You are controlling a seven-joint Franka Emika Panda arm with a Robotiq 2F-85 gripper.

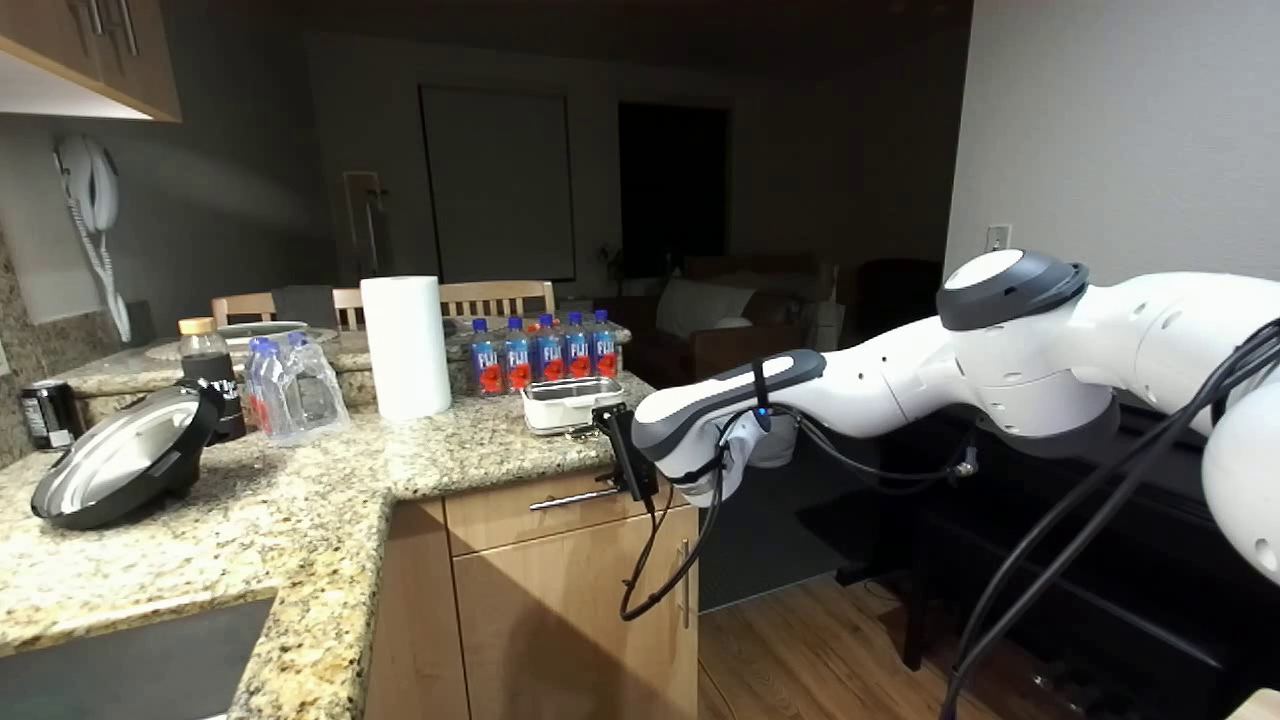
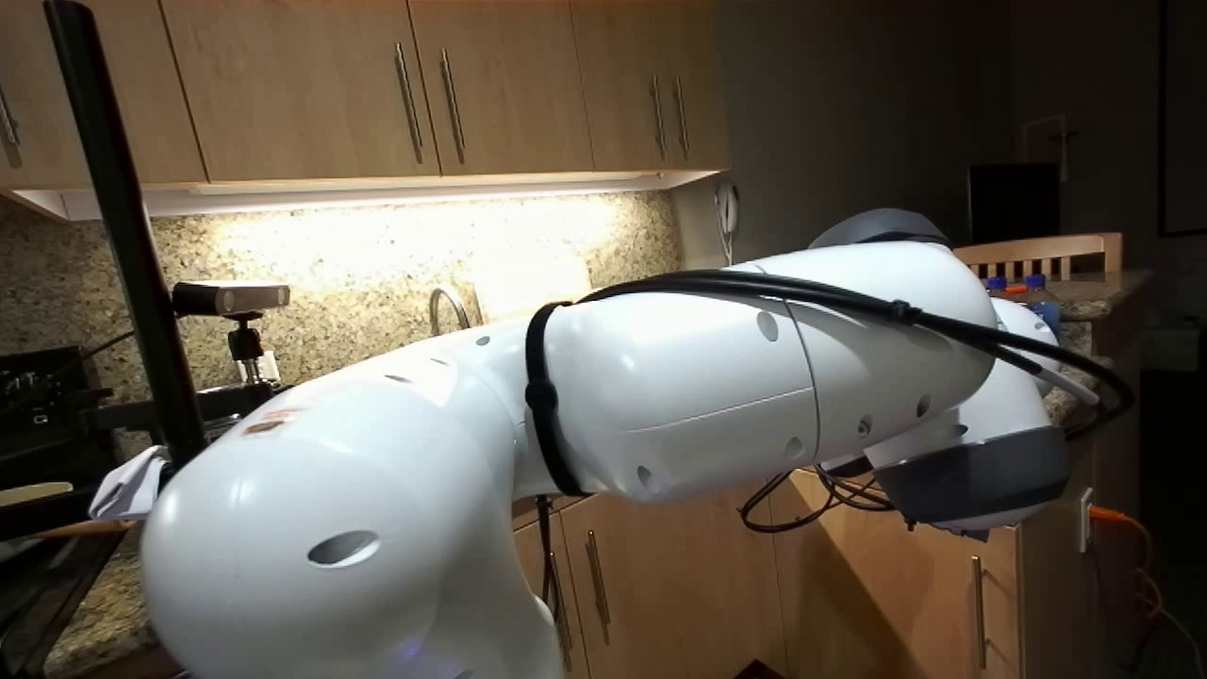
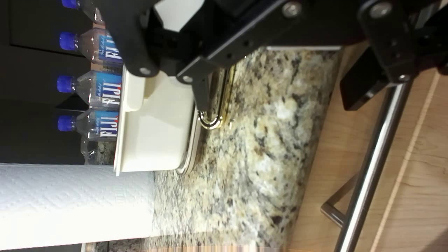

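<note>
My gripper is open, with nothing held between its widely parted fingers. In the wrist view, one finger (image 3: 202, 94) overlaps a shiny metal loop (image 3: 212, 121) beside a white container (image 3: 157, 126); whether they touch I cannot tell. The other finger (image 3: 359, 86) is in front of the wooden drawer (image 3: 413, 184), near the upper end of its bar handle (image 3: 369, 168). Exterior view 1 has the container (image 1: 558, 414) on the counter, just left of the gripper, and the drawer closed below. The arm hides the gripper in exterior view 2.
Several Fiji bottles (image 1: 548, 354) line up behind the container. A paper towel roll (image 1: 405, 348) stands to its left. Further left on the granite counter (image 1: 324, 480) are clear bottles (image 1: 294, 390), a dark bottle (image 1: 210, 372), a tilted black lid (image 1: 126, 456) and a can (image 1: 50, 414).
</note>
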